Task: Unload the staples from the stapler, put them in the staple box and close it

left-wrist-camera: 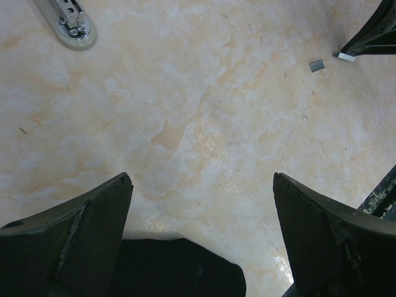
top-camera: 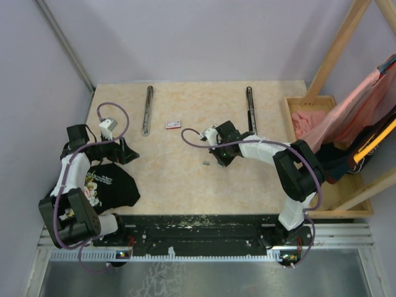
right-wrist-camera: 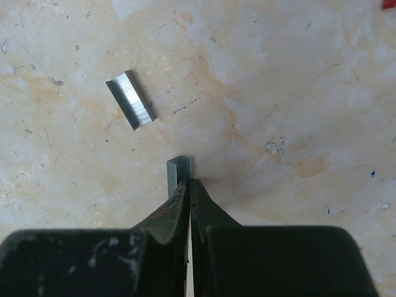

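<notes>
One of two short grey staple strips lies on the table. One strip [right-wrist-camera: 131, 100] rests alone, up and left of my right gripper in the right wrist view. The nearer strip [right-wrist-camera: 176, 170] is held by one thin side wall between the fingertips, partly hidden by them and tilted. My right gripper is shut with the thin side wall of the nearer strip between its fingers. In the top view the opened stapler [top-camera: 148, 111] lies at the left back, a second long stapler-like part [top-camera: 250, 110] at the right back. My left gripper stands open and empty above bare table.
A small red and white box [top-camera: 173, 124] lies at the back middle. Black cloth [top-camera: 114, 185] covers the front left corner. A wooden crate [top-camera: 343, 213] with fabric stands on the right. The table centre is mostly clear.
</notes>
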